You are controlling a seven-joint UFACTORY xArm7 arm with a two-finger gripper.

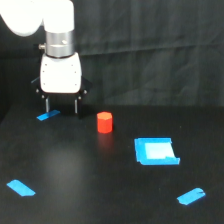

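Observation:
My gripper [62, 106] hangs over the back left of the dark table, fingers pointing down and spread wide. It is open, with nothing held between its fingertips. A small blue piece [48, 115] lies flat on the table, close to the left finger; whether they touch I cannot tell. Right of the gripper stands a red block [104, 122], apart from the fingers. A blue-rimmed square tray or dish [140, 145] with a pale inside sits right of centre.
Another flat blue piece [20, 188] lies at the front left, and one more blue piece [191, 196] at the front right. Dark curtain hangs behind the table. The middle front of the table is bare.

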